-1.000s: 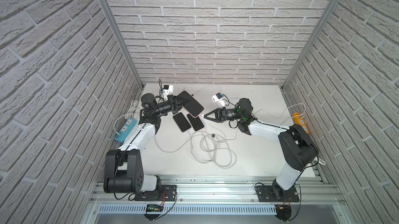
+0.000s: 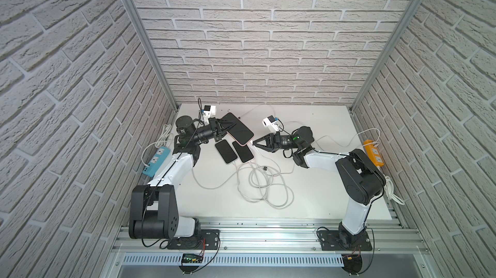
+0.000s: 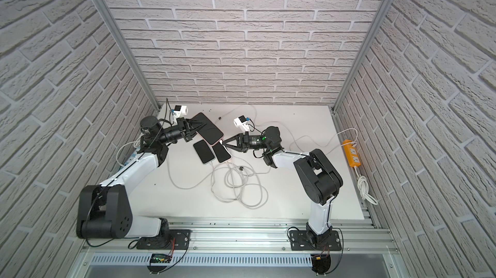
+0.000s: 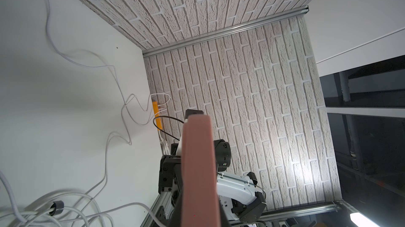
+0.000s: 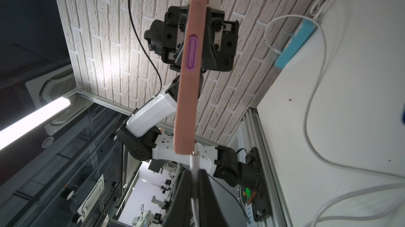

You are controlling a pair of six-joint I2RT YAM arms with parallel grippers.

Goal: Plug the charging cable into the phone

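Observation:
My left gripper [image 2: 223, 125] is shut on a dark-screened phone [image 2: 238, 128] with a pink side, held tilted above the table; that pink edge [image 4: 198, 163] fills the middle of the left wrist view. My right gripper [image 2: 255, 143] is shut on the white cable plug [image 5: 194, 163], just off the phone's lower end. In the right wrist view the plug lines up under the phone's edge [image 5: 187, 100], its metal tip at that edge; how far it is inserted, I cannot tell.
Two more phones [image 2: 225, 151] lie on the white table [image 2: 320, 195] below the held one, with coiled white cables [image 2: 266, 190] in front. A blue power strip [image 2: 156, 161] is at the left edge, an orange one [image 2: 373, 151] at the right.
Over the last second my right arm has shifted slightly, its elbow moving left, with the gripper staying near the phone's end. The left arm and held phone look unchanged.

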